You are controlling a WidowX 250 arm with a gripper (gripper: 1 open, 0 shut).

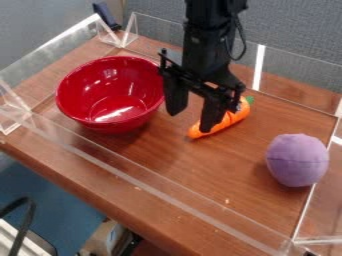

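Note:
My black gripper (194, 100) stands open above the table, its fingers apart between the red bowl and the orange carrot. The carrot (215, 125) lies on the wood right of the bowl, partly hidden behind the right finger. The red bowl (107, 105) sits at the left, empty. A purple ball (297, 160) rests at the right.
The wooden table (160, 190) is bordered by clear low walls. Its front middle is bare. A grey panel stands behind, and some cables and objects are below at the lower left.

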